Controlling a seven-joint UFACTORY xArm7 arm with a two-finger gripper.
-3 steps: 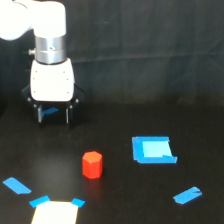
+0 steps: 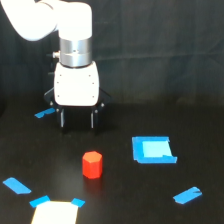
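Note:
A red block with a hexagonal outline (image 2: 92, 164) stands on the dark table in the lower middle of the camera view. My gripper (image 2: 78, 124) hangs above and behind it, farther left. Its dark fingers (image 2: 62, 119) are spread apart with nothing between them. Against the dark backdrop the fingertips are hard to make out. To the right lies a blue taped square (image 2: 139, 159) with a pale light-blue centre; nothing stands on it.
A pale square with blue tape corners (image 2: 55, 213) lies at the bottom left, cut by the frame edge. Blue tape strips (image 2: 187, 195) mark the table at lower right, far left and behind my hand. The middle of the table is open.
My gripper has moved to the right and slightly lower in the picture, uncovering more of the blue strip behind it. The red block and the taped squares have stayed put.

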